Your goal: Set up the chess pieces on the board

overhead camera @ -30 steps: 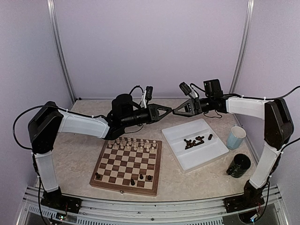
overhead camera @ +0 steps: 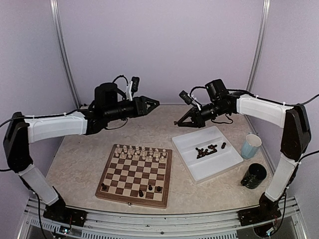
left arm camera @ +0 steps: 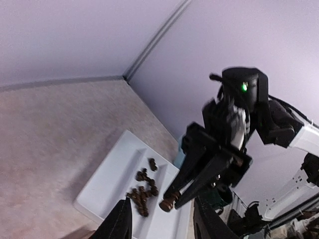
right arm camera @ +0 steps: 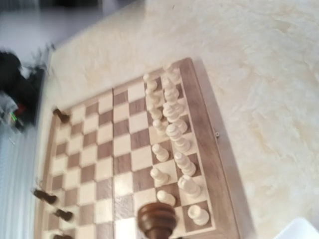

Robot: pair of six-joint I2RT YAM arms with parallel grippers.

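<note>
The wooden chessboard [overhead camera: 133, 176] carries two rows of white pieces [overhead camera: 139, 152] on its far side and a few dark pieces [overhead camera: 150, 187] on its near side. My right gripper [overhead camera: 177, 122] hangs above the space between board and tray, shut on a dark brown chess piece [right arm camera: 156, 218]. My left gripper [overhead camera: 154, 104] is raised over the back of the table, partly open, with no piece seen between its fingers. Loose dark pieces [overhead camera: 209, 151] lie in the white tray [overhead camera: 199, 171].
A light blue mug [overhead camera: 250, 146] and a dark mug [overhead camera: 253, 176] stand at the right edge, beside the tray. The back left of the table is clear.
My two grippers, which met in mid-air, have separated: the left rose up and to the left, the right came down and slightly left, carrying the dark piece.
</note>
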